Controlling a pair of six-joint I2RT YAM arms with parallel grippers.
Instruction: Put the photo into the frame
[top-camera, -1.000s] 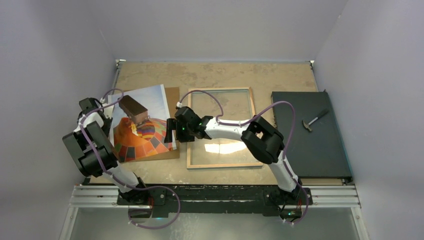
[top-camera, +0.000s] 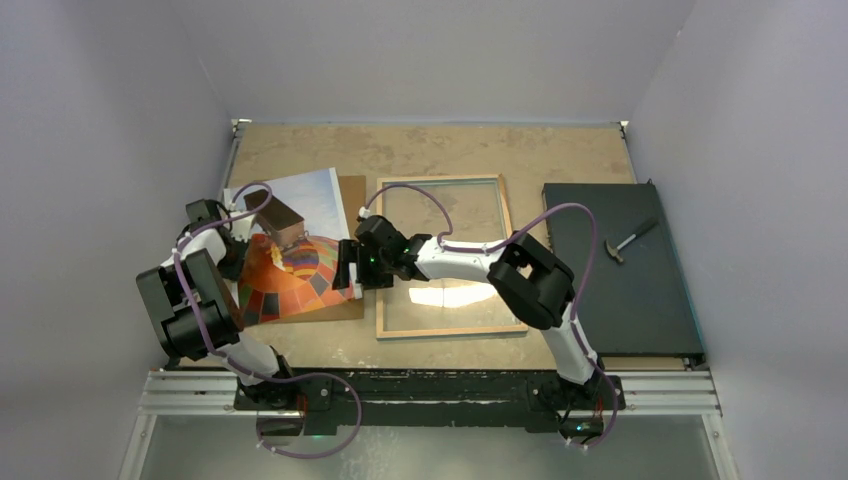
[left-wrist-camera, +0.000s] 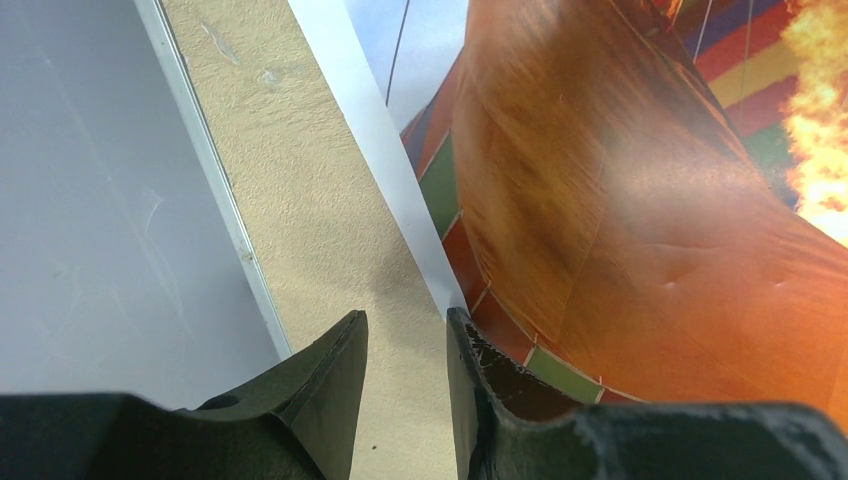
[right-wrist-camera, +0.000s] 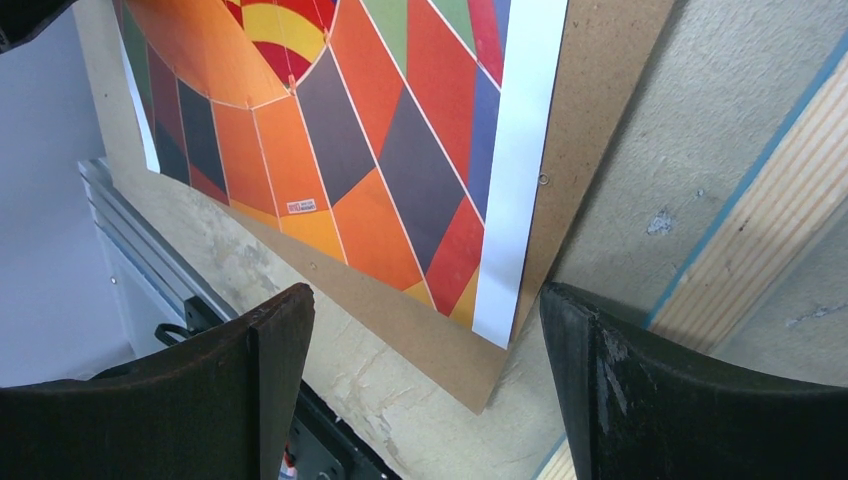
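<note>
A hot-air balloon photo lies on a brown board at the left. My left gripper is at the photo's left edge, its fingers part open, one fingertip touching the white border. My right gripper is part open, low over the photo's right edge, with the board's corner and white border between its fingers. The wooden frame with its clear pane lies to the right, partly under my right arm.
A black mat with a hammer lies at the far right. The back of the table is clear. Walls surround the table.
My left gripper has moved rightward. The photo and board have shifted slightly right, and my right gripper has moved a little to the right too.
</note>
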